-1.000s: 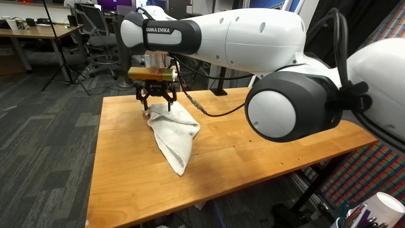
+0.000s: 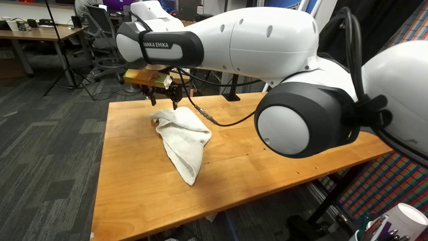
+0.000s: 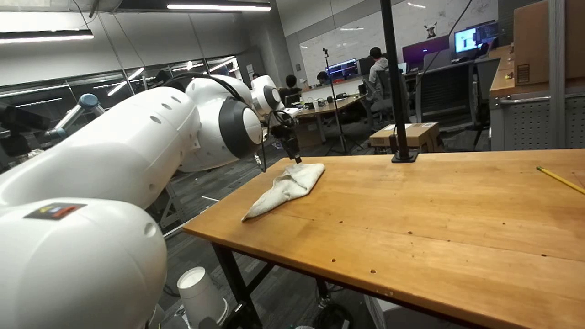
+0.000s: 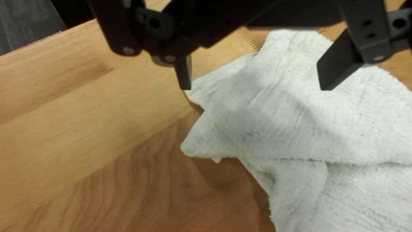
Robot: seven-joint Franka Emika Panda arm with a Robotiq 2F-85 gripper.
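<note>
A white cloth lies crumpled and folded on the wooden table, one long corner pointing to the near side in exterior view 1. My gripper is above its far end, tilted, with the fingers wide apart. In the wrist view the gripper is open; one finger hangs by the cloth's left edge over wood, the other over the cloth. Nothing is held between them. In exterior view 2 the fingertips are close above the back of the cloth; contact cannot be made out.
The wooden table is mostly bare around the cloth. A black post stands at its back edge, and a yellow pencil lies far right. From the arm, a cable hangs down near the tabletop.
The gripper has shifted left and slightly up in exterior view 1 and has tilted. The cloth lies as before.
</note>
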